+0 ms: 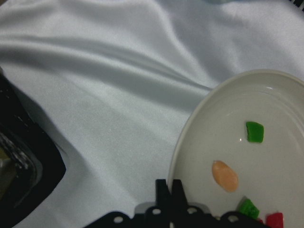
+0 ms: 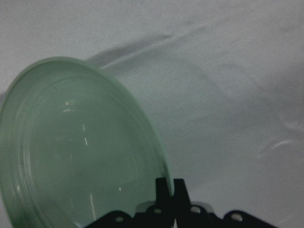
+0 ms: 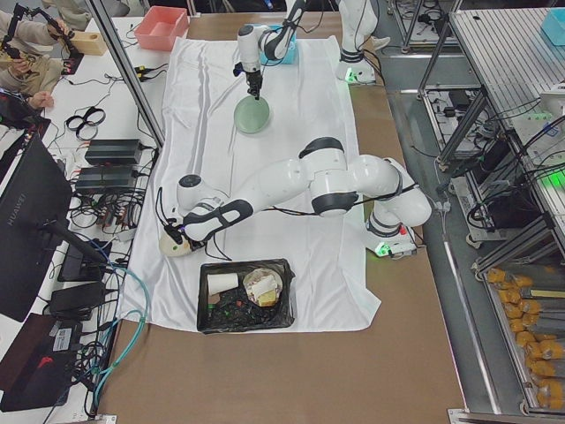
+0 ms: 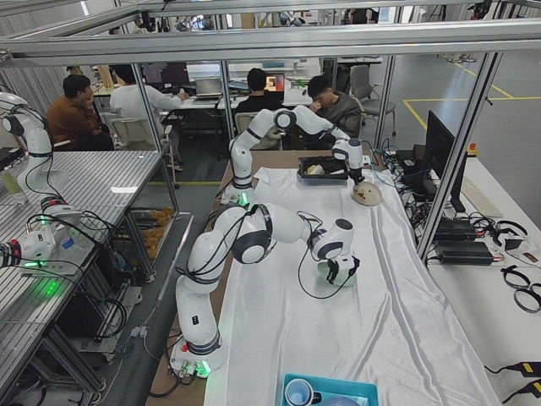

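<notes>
A cream plate holds small food pieces: green bits, an orange piece and red ones. My left gripper is shut on its left rim; in the camera right view the plate is under that arm's end. A green plate lies on the white cloth, with my right gripper shut on its rim. In the camera left view this plate is near the far arm.
A black bin with assorted items stands beside the cream plate. A blue tray with a cup is at one end of the cloth. The cloth's middle is clear. Cables and electronics crowd the adjoining desk.
</notes>
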